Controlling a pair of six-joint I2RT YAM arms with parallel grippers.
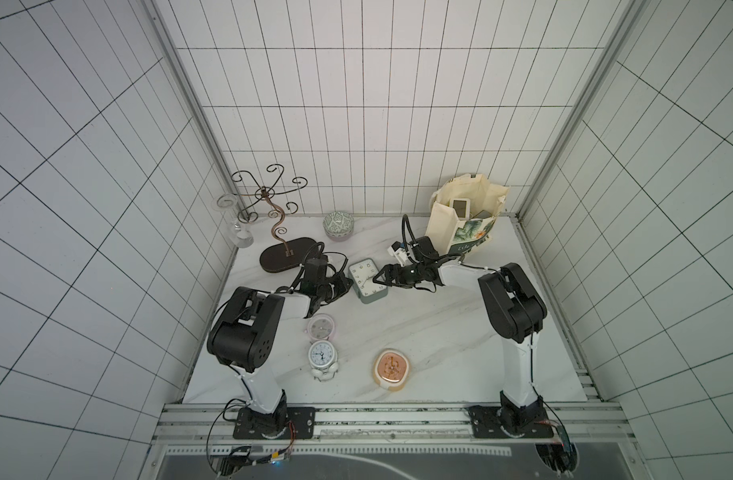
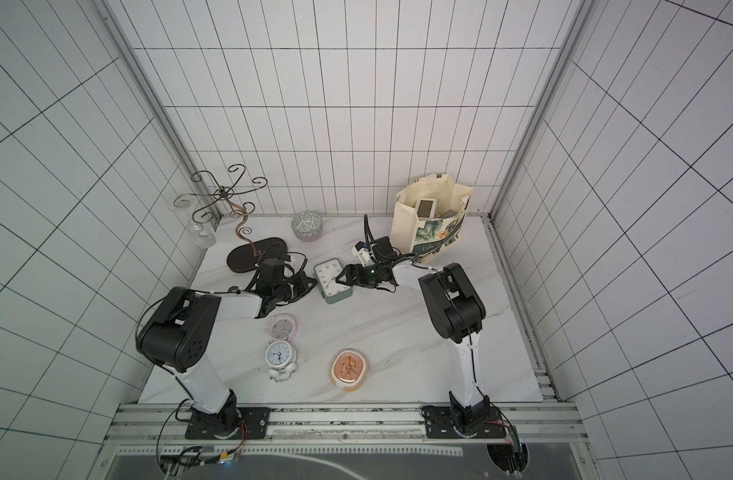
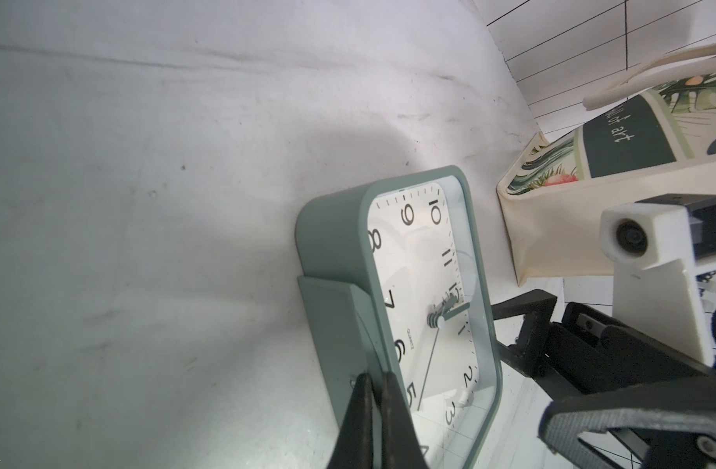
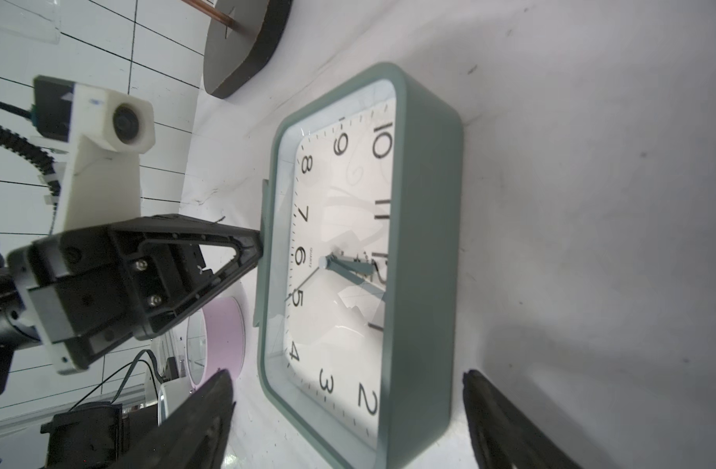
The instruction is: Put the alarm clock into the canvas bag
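Note:
A square sage-green alarm clock (image 1: 364, 276) lies face up between my grippers at mid table. My left gripper is shut at the clock's side, its tips against a flat green panel there, with nothing seen held between them. My right gripper is part open over the clock's other side, its fingers apart with the clock between them in the wrist view; I cannot tell whether they touch it. The cream canvas bag (image 1: 470, 212) stands open at the back right, holding a small framed item.
A metal scroll stand (image 1: 278, 256) and glass item (image 1: 240, 236) are back left; a patterned round pot (image 1: 338, 224) is at the back. A pink clock (image 1: 320, 326), white clock (image 1: 322, 355) and orange round object (image 1: 392, 368) lie at the front. Front right is clear.

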